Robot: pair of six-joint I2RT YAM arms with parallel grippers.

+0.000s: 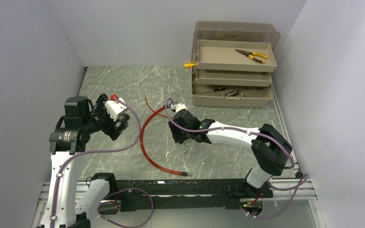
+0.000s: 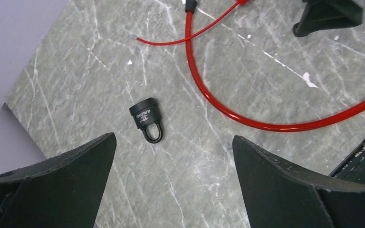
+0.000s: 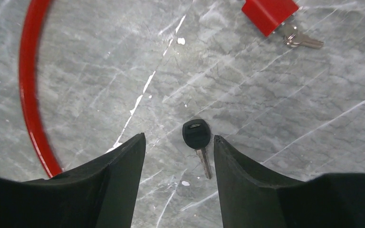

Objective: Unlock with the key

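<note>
In the left wrist view a black padlock (image 2: 145, 114) lies on the marble table, shackle toward the camera, below my open left gripper, which holds nothing. In the right wrist view a black-headed key (image 3: 196, 133) lies between and just beyond the fingertips of my open right gripper. A small silver key (image 3: 304, 40) lies by a red object (image 3: 268, 13), only partly in frame, at the top right.
A thick red hose (image 1: 147, 156) and a thin red cable cross the table's middle. A beige toolbox (image 1: 233, 97) with trays, pliers and tools stands at the back right. Walls bound both sides.
</note>
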